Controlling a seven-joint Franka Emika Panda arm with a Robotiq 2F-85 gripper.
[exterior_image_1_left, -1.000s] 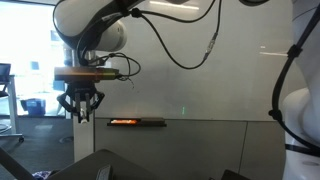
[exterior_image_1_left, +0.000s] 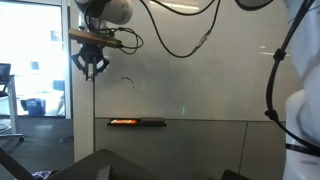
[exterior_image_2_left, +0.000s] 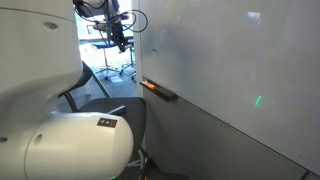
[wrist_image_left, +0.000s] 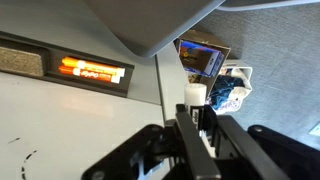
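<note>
In the wrist view my gripper is shut on a small white cylindrical object (wrist_image_left: 195, 94), which points away from the palm; what exactly it is, I cannot tell. Exterior view 1 has the gripper (exterior_image_1_left: 90, 72) high at the left, in front of the whiteboard's (exterior_image_1_left: 215, 60) left edge. From the other side, the gripper (exterior_image_2_left: 121, 42) appears near the board's left end. Orange markers (wrist_image_left: 92, 70) lie in the ledge tray (wrist_image_left: 20, 61) below the board, apart from my fingers.
A dark chair or table surface (exterior_image_1_left: 112, 165) is below the board. Floor clutter, including a box (wrist_image_left: 203, 57) and a white-and-blue bundle (wrist_image_left: 232, 88), shows in the wrist view. An office chair (exterior_image_1_left: 8, 95) stands beyond the doorway. Thin dark strokes (exterior_image_1_left: 128, 80) mark the board.
The gripper has risen and shifted slightly right in exterior view 1, carrying the small white object. The tray and its markers have stayed put.
</note>
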